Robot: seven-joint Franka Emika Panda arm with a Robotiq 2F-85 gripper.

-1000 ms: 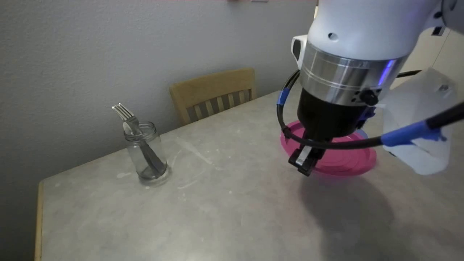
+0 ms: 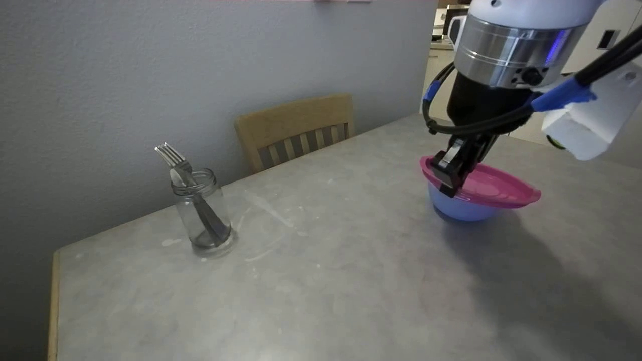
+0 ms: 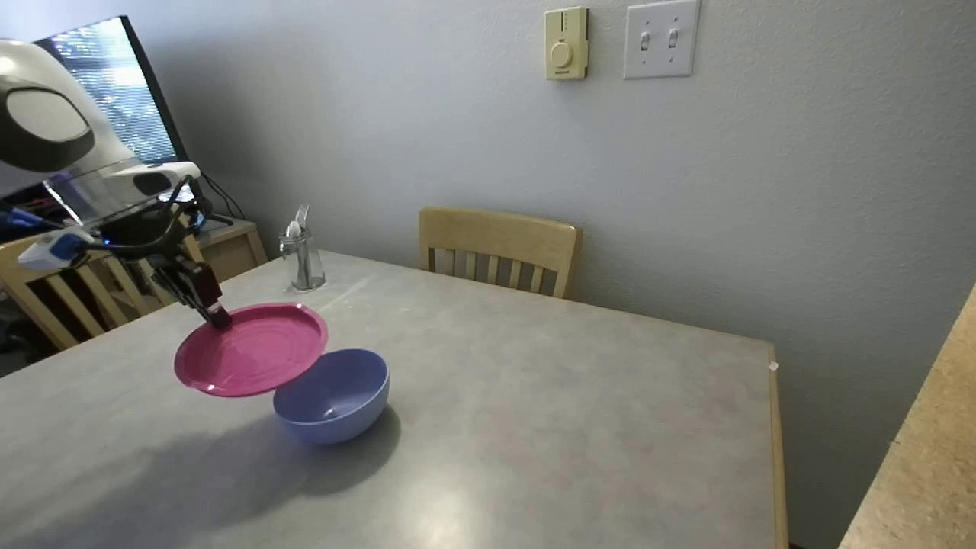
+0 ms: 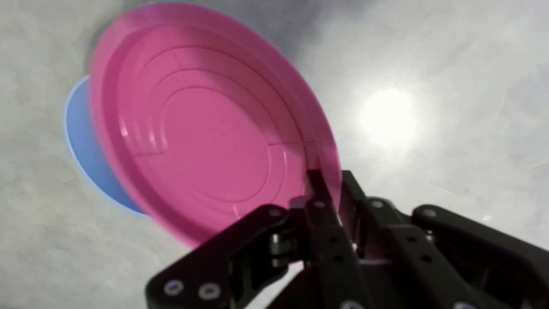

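A round pink lid [image 3: 256, 348] hangs tilted, its rim pinched by my gripper, which is shut on it. One finger lies over the lid's inner side in the wrist view, the other outside the rim. A blue bowl [image 3: 334, 402] stands upright on the table, empty as far as its inside shows. The lid overlaps part of the bowl in every view; in exterior view 1 the pink lid [image 2: 493, 185] appears above the blue bowl [image 2: 460, 204]. Whether the lid touches the bowl's rim I cannot tell.
A glass jar [image 2: 204, 210] with a fork and other cutlery stands near the table's wall-side edge. A wooden chair [image 3: 499, 242] is tucked against that side. The table [image 3: 567, 412] is clear to the bowl's right in exterior view 2.
In exterior view 1, the arm and the pink lid have moved away from the camera and slightly right. More of the blue bowl now shows beneath the lid.
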